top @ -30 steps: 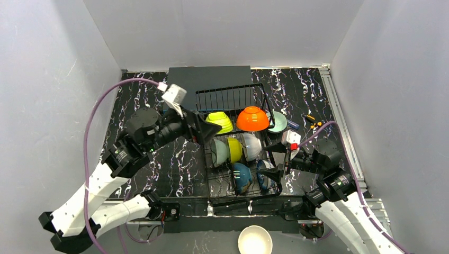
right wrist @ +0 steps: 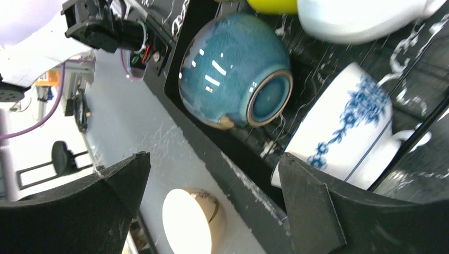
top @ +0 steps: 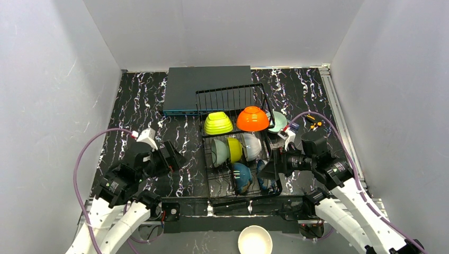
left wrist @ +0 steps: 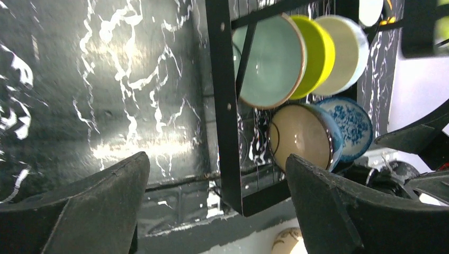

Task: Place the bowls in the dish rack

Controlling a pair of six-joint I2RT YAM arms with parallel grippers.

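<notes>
In the top view the black dish rack point(top: 236, 200) holds bowls on two levels. A lime bowl point(top: 218, 123) and an orange bowl point(top: 252, 119) sit upside down above. Below stand a pale green bowl point(top: 219, 152), a yellow bowl point(top: 234, 150), a white bowl point(top: 251, 146), a blue bowl point(top: 242, 177) and a blue-patterned white bowl point(right wrist: 344, 124). Left of the rack, my left gripper point(top: 178, 158) is open and empty. My right gripper point(top: 269, 165) is open over the rack's right side; one finger point(right wrist: 312, 196) overlaps the patterned bowl's rim, contact unclear.
A cream bowl point(top: 255, 241) is in front of the counter edge. Behind the rack lies a dark flat box point(top: 206, 79). A mint dish point(top: 278, 121) and small orange-black items point(top: 313, 121) lie to the right. Counter left of the rack is clear.
The left arm has drawn back from beside the lime bowl, leftward and toward the front. My right gripper has shifted and turned slightly by the rack. The bowls look unmoved.
</notes>
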